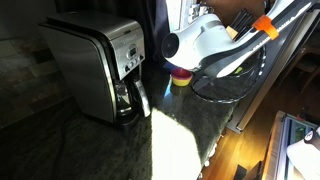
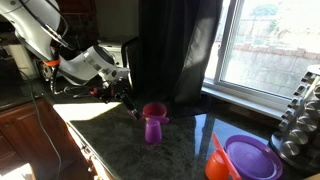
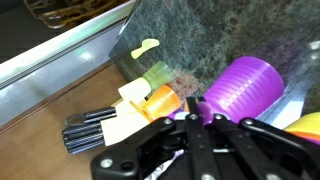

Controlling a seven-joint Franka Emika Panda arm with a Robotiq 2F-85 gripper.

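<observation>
A purple cup (image 3: 245, 85) fills the middle right of the wrist view. My gripper is shut, its black fingertips overlapping the cup's near end. Some purple shows around the fingertips, but whether a thin edge lies between them is hidden. In exterior view 2 the purple cup (image 2: 153, 130) stands on the dark counter, and my gripper (image 2: 133, 112) is close beside it on the left. Just behind it is a pink-red cup (image 2: 155, 109). Exterior view 1 shows a red and yellow bowl (image 1: 181, 76) under the arm, while the fingers are hidden.
A coffee maker (image 1: 105, 65) stands on the counter (image 1: 185, 140). To the right of the cups lie a purple plate (image 2: 255, 157) and an orange item (image 2: 218, 163), near a spice rack (image 2: 298, 125). Beyond the counter's edge is a drop to the wooden floor (image 1: 250, 135).
</observation>
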